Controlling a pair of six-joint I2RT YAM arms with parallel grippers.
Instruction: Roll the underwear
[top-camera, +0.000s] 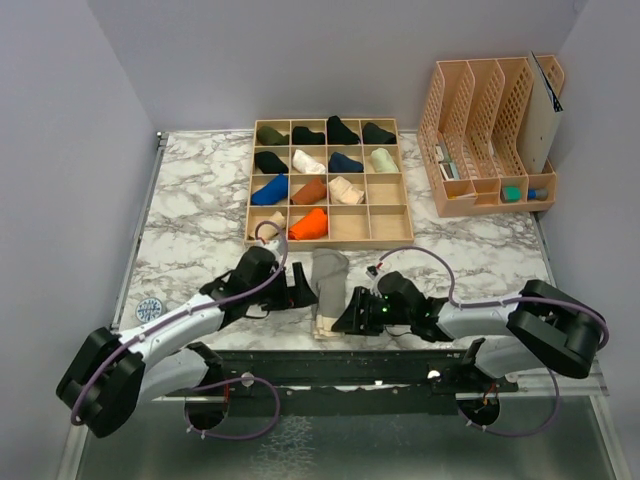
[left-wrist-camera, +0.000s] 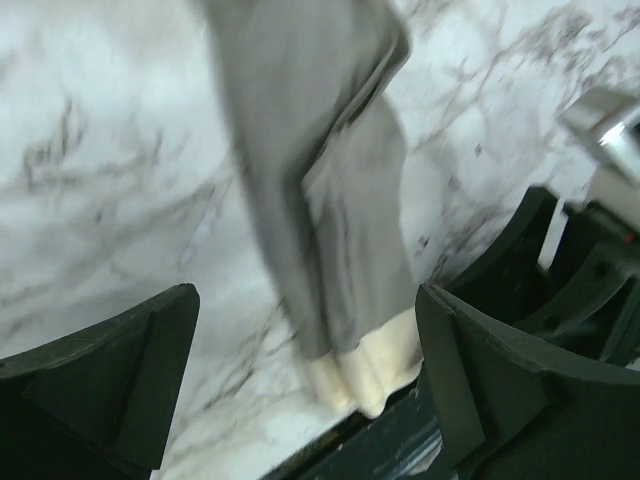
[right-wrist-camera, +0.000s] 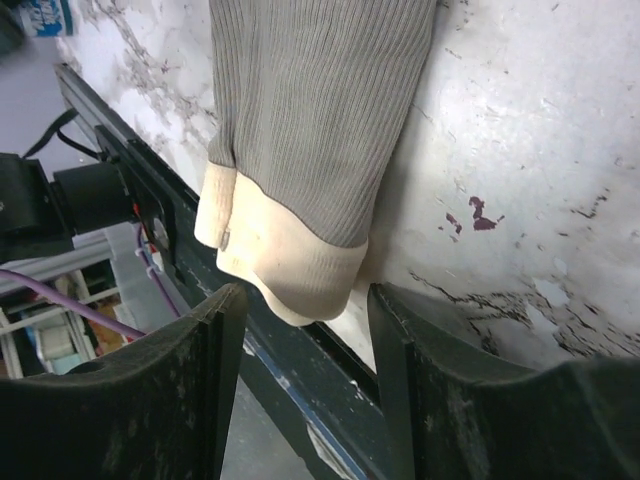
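Grey underwear with a cream waistband lies folded in a narrow strip on the marble table, its waistband end toward the front edge. In the left wrist view a fold runs along the grey underwear. My left gripper is open beside the strip's left side, with its fingers spread wide and nothing held. At the cream waistband stands my right gripper; in the right wrist view its fingers are apart, and the underwear's corner lies just ahead of the gap between them.
Behind the underwear stands a wooden compartment box holding several rolled garments, with some empty cells at its right. A wooden rack stands at the back right. Table space is free on the left. The table's front edge is close to the cream waistband.
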